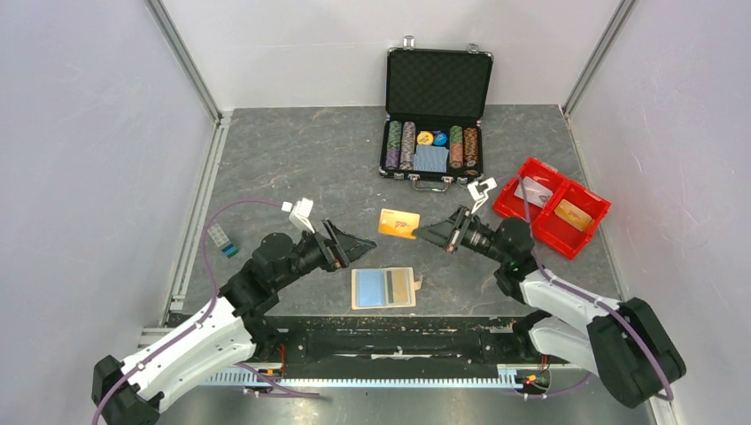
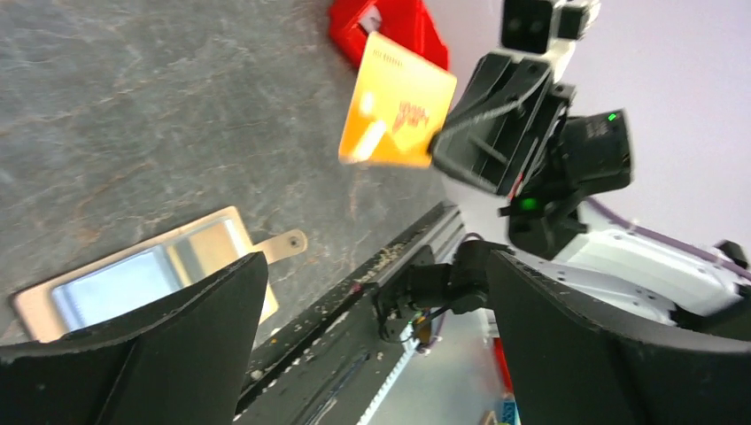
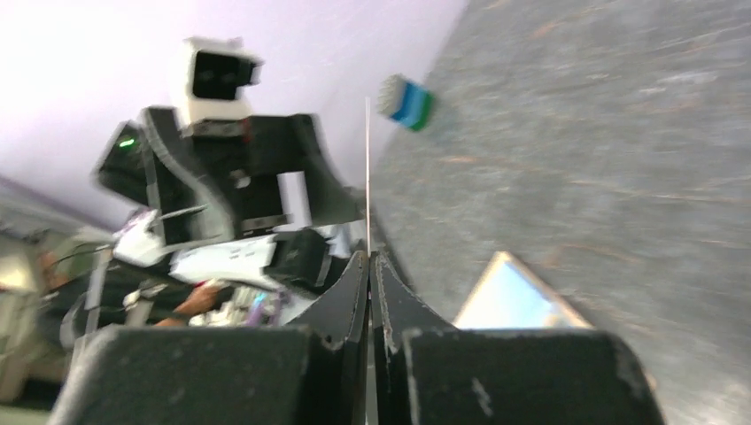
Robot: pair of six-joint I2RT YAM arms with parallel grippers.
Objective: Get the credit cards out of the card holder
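Note:
An orange card (image 1: 398,222) hangs in the air above the table, its right edge pinched by my right gripper (image 1: 418,234), which is shut on it. Edge-on, the card (image 3: 367,168) rises as a thin line from between the right fingertips. Across from it, my left gripper (image 1: 370,245) is open and empty, apart from the card; its fingers (image 2: 190,332) stand wide in the left wrist view. Below lies the open card holder (image 1: 383,289), with a blue pane and a tan side; the left finger partly covers the holder (image 2: 133,270) in the left wrist view.
A red two-compartment tray (image 1: 583,189) at the right holds a pale card (image 1: 533,192) and another orange card (image 1: 574,215). An open black poker case (image 1: 434,175) stands at the back. A small blue-green object (image 1: 223,240) lies at the left.

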